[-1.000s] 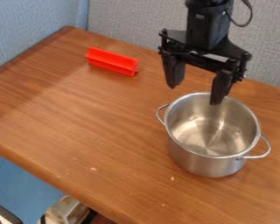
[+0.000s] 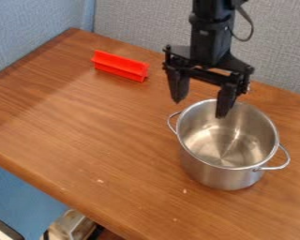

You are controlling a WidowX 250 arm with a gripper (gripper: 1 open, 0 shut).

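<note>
A black gripper point(image 2: 201, 98) hangs from the top of the view, open, with nothing between its fingers. Its right finger reaches down over the back rim of a steel pot point(image 2: 228, 150), and its left finger is behind and left of the pot, in the air. The pot stands upright on the right part of the wooden table, two side handles showing, and looks empty. A red block-like object point(image 2: 120, 66) lies at the back left of the table, apart from the gripper.
The wooden table point(image 2: 78, 131) is otherwise clear across its middle and left. A padded grey wall runs behind it. Some metal and black hardware sits off the table's front left edge, low in the view.
The gripper has shifted a little to the left over the last second. The pot and red object have not moved.
</note>
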